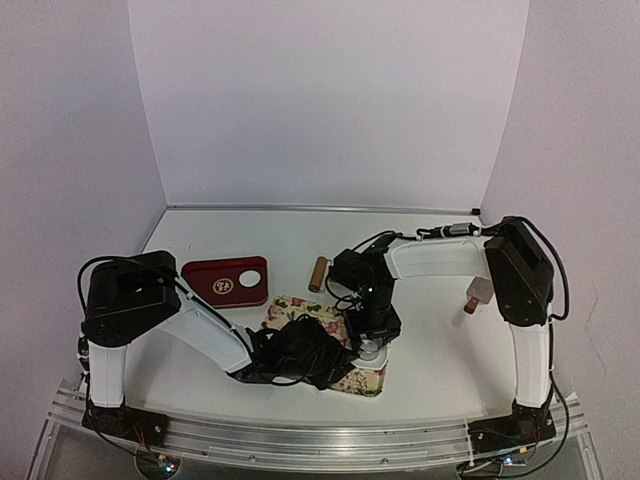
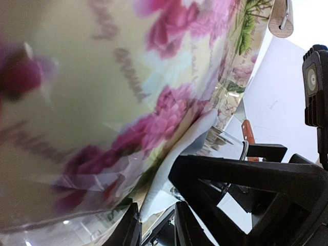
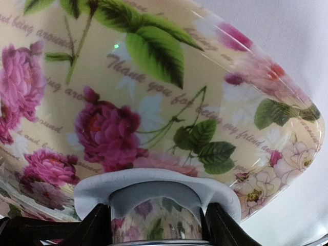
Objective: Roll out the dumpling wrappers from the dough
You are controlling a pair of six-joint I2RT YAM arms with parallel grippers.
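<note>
A floral board (image 1: 290, 310) lies at the front centre with both grippers low over it. In the right wrist view a pale dough sheet (image 3: 154, 174) lies on the board, and a shiny metal tool (image 3: 156, 225) stands between the fingers of my right gripper, pressed on the sheet. My left gripper is at the edge of the dough sheet (image 2: 171, 159), low by the board; whether it grips the sheet is unclear. A wooden rolling pin (image 1: 319, 274) lies behind the board.
A red tray (image 1: 205, 275) with a white round piece (image 1: 249, 278) sits at the back left. A flat-bladed tool with a reddish handle lies at the right, partly behind the right arm. The back of the table is mostly clear.
</note>
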